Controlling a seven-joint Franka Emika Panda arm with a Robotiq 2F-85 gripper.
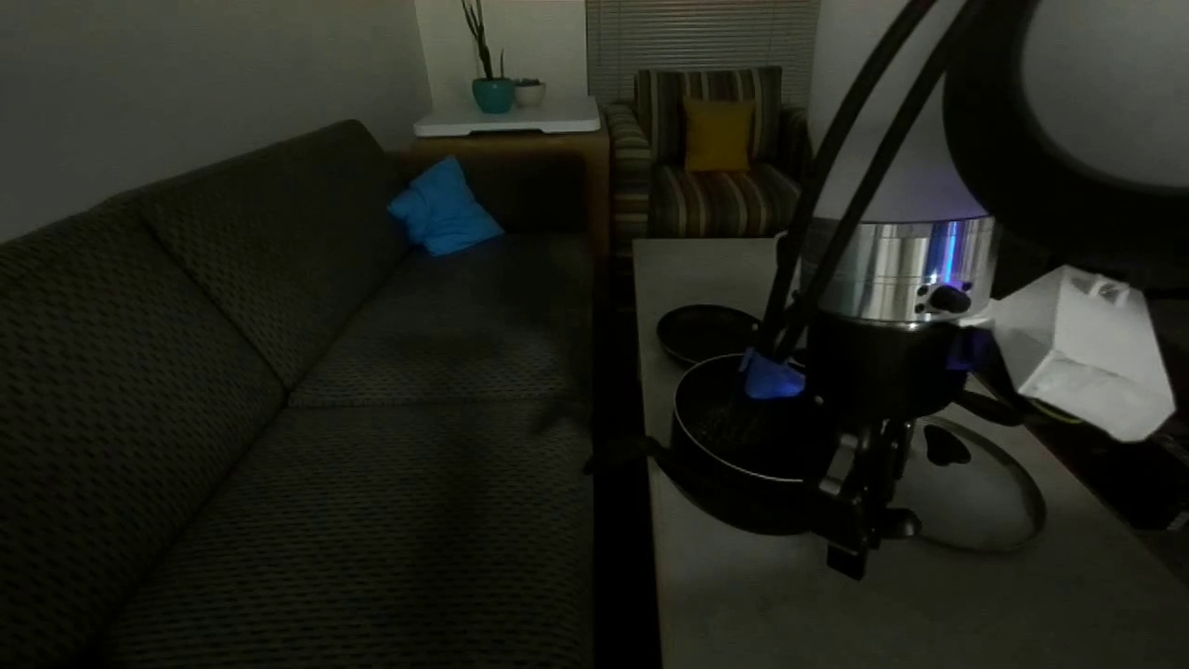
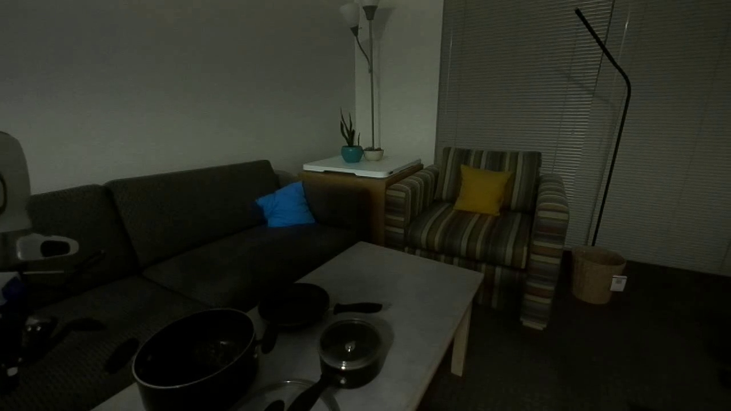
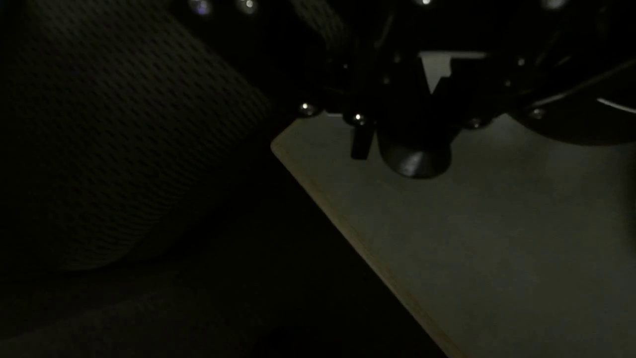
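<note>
In exterior view 1 my gripper hangs at the near right side of the large black pot. It is shut on a dark object, whose rounded end juts past the fingers in the wrist view. This looks like the handle of a utensil; the rest of it is hard to make out in the dim light. A dark flat shape beside the gripper in exterior view 2 may be its other end. The pot stands uncovered, its inside too dark to read.
A glass lid lies right of the pot. Behind are a black frying pan and a small lidded saucepan. The sofa runs along the left, past a gap.
</note>
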